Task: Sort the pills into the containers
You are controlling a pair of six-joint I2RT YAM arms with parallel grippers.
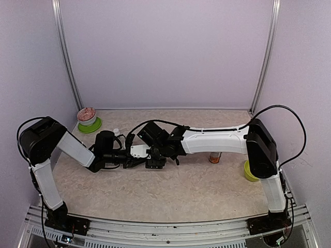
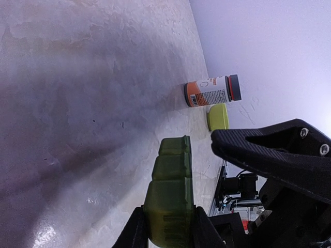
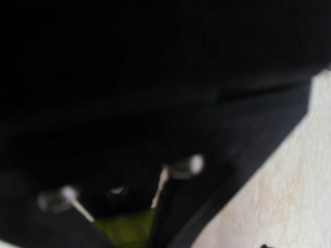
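Observation:
A translucent green pill box point(image 2: 172, 181) with several compartments stands out in the left wrist view, its lower end clamped by my left gripper. Close beside it on the right, a black finger point(image 2: 279, 147) of my right arm reaches in, apart from the box. From above, both grippers meet left of the table's middle, and my right gripper point(image 1: 140, 153) mostly covers the box. The right wrist view is almost filled by dark, blurred gripper parts, with a bit of the green box point(image 3: 126, 230) at the bottom. No loose pills show.
An orange-labelled bottle point(image 1: 214, 157) stands behind the right forearm. The yellow-green bowl point(image 1: 250, 173) is near the right wall, partly covered by that arm. At the back left a white bowl point(image 1: 88, 120) sits on a green plate point(image 1: 97, 124). The front of the table is bare.

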